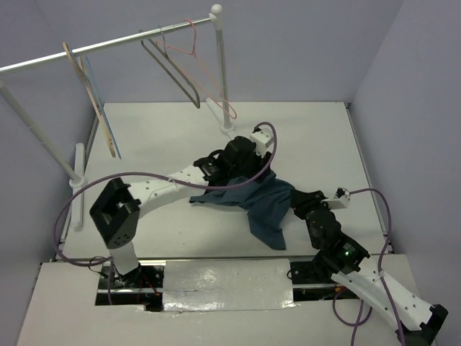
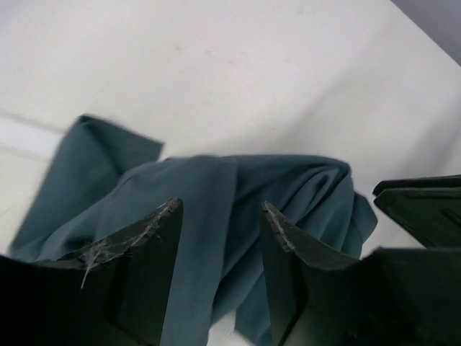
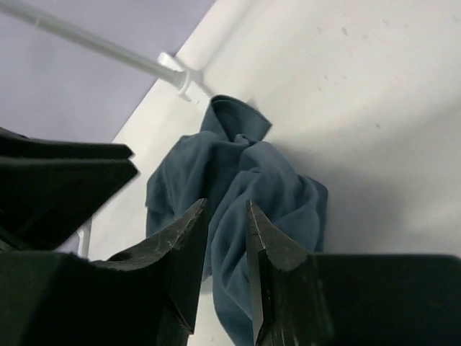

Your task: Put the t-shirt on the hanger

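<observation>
The dark teal t-shirt [image 1: 266,213] lies crumpled on the white table in the middle, partly hidden in the top view under my left arm. My left gripper [image 1: 263,162] is over its upper edge, open, with cloth below its fingertips in the left wrist view [image 2: 216,238]. My right gripper [image 1: 302,202] is at the shirt's right end; in the right wrist view its fingers [image 3: 173,274] stand partly apart over the folds, and whether cloth is between them is unclear.
A white rail [image 1: 122,43] at upper left carries several hangers [image 1: 90,94], with posts and feet on the table. Grey walls bound both sides. The table is clear at back right and front left.
</observation>
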